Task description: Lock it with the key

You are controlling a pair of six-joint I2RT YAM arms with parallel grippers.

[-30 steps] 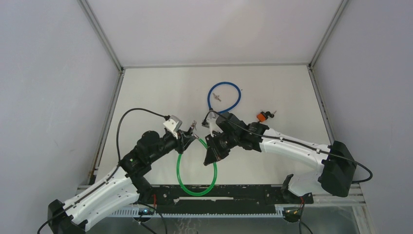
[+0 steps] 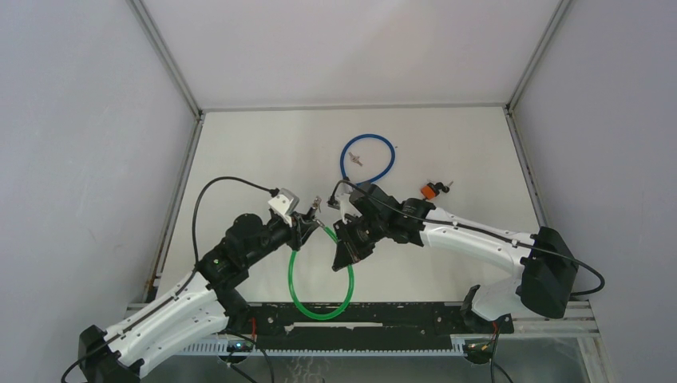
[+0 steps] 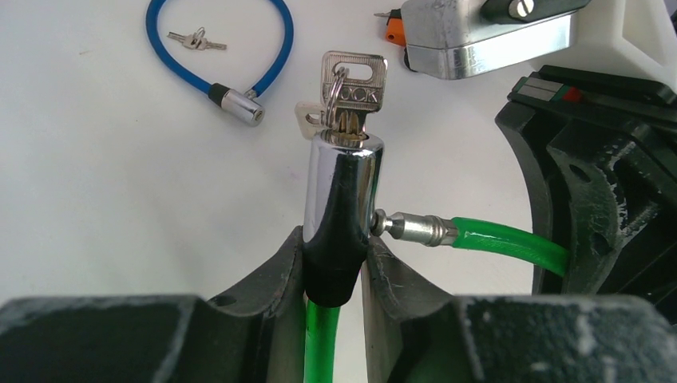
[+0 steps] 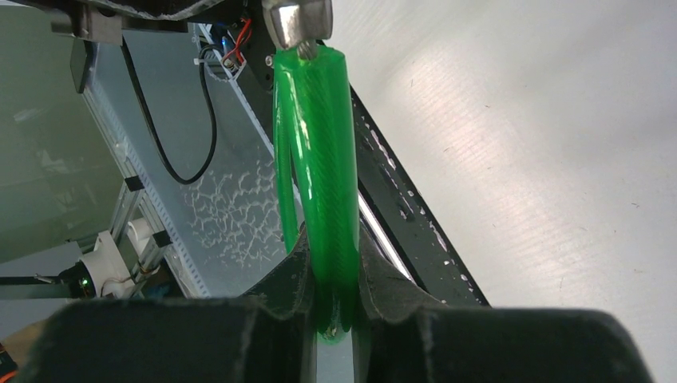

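Note:
My left gripper is shut on the metal lock body [image 3: 335, 179] of the green cable lock, held upright with keys [image 3: 351, 80] on a ring in its top. The cable's metal end [image 3: 417, 229] sits beside the body's side hole; whether it is in cannot be told clearly. My right gripper has its fingers on the green cable [image 4: 315, 159] just behind that end. The cable hangs in a loop in the top view, down over the table's front edge.
A blue cable lock [image 2: 391, 159] with loose keys [image 2: 355, 159] inside its loop lies behind the grippers. An orange padlock [image 2: 429, 191] lies to the right. The left part of the white table [image 2: 223, 159] is clear.
My right arm has shifted very slightly left, toward the lock body, with the cable. The left arm has not visibly moved.

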